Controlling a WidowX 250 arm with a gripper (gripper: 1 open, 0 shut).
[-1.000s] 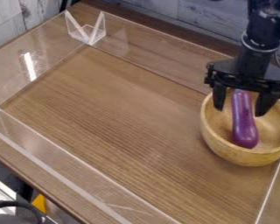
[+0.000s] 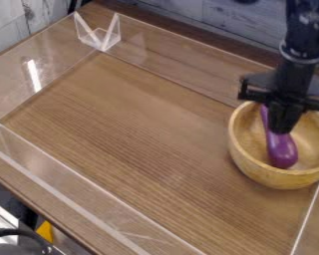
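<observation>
My black gripper (image 2: 275, 95) is at the upper right, just over a yellow bowl (image 2: 255, 173). Its fingers are blurred, and their exact spacing is hard to make out. In the bowl lies a long purple object (image 2: 279, 147), like an eggplant, lengthwise from back to front, its far end under the gripper. Nothing clearly shows held between the fingers.
A clear plastic V-shaped piece (image 2: 99, 33) stands at the back left. The wooden table (image 2: 109, 149) is clear across its middle and left. Dark objects lie beyond its lower left edge.
The gripper has shifted slightly and now appears blurred with motion. The bowl and purple object have stayed about where they were.
</observation>
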